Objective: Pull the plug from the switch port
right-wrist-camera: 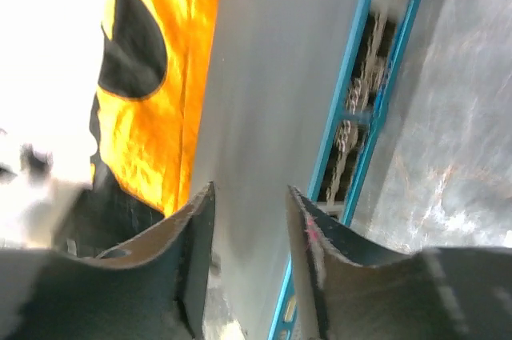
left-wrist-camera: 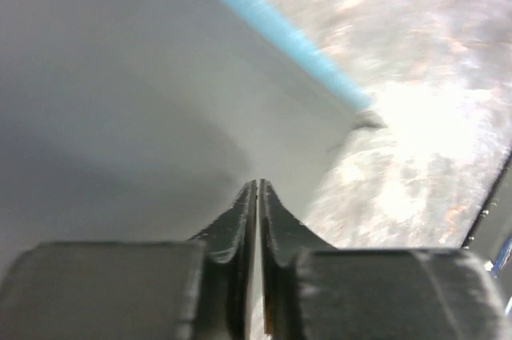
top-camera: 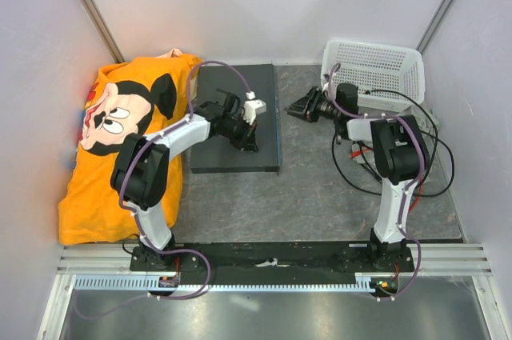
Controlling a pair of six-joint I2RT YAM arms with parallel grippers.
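Observation:
A dark grey switch box [top-camera: 232, 76] lies on the table, its blue-edged port side [right-wrist-camera: 360, 84] facing right. In the right wrist view the port openings show silvery slots; I cannot make out a plug in them. My left gripper [top-camera: 248, 142] hangs over the box's front right part, its fingertips close together in the left wrist view, with the box's corner ahead. My right gripper [top-camera: 296, 106] is just right of the port side, fingers part open with nothing clearly between them; in the right wrist view they face the box's edge.
An orange cloth [top-camera: 96, 188] with a cartoon mouse covers the left. A white basket [top-camera: 376, 52] stands back right, with black and red cables [top-camera: 440, 188] coiled below it. The grey front middle of the table [top-camera: 312, 204] is clear.

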